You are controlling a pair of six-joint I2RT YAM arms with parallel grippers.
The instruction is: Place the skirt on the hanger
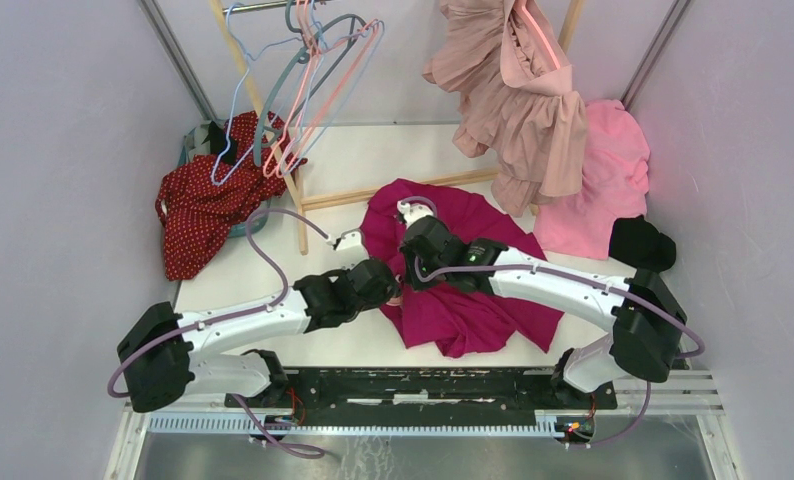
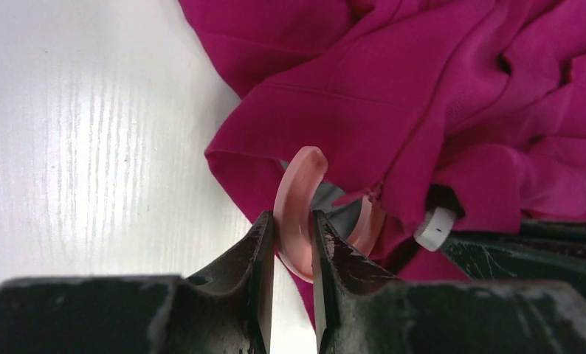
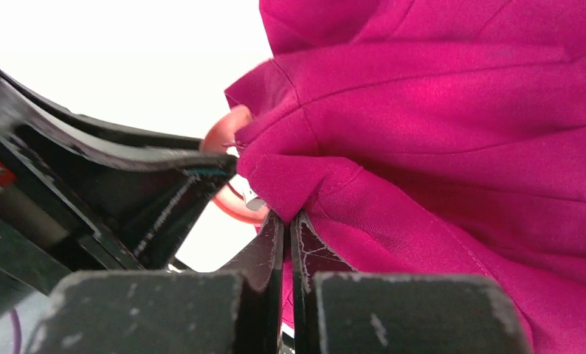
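A magenta skirt [image 1: 473,310] lies crumpled on the table under both arms. In the left wrist view a curved pink hanger [image 2: 294,195] is pinched by my left gripper; its far part passes into the opening of the skirt [image 2: 349,110]. My right gripper is shut on a folded edge of the skirt [image 3: 423,184], right beside the left fingers [image 3: 179,206]. Near the hanger [image 3: 223,133] a small white piece shows, not clear what. Most of the hanger is hidden by cloth.
Several empty hangers [image 1: 308,100] hang on the rack at the back left, and a beige garment [image 1: 528,120] hangs at the right. Red dotted cloth [image 1: 208,205] covers a basket at left. Pink cloth [image 1: 593,180] and a black item [image 1: 641,243] lie at right.
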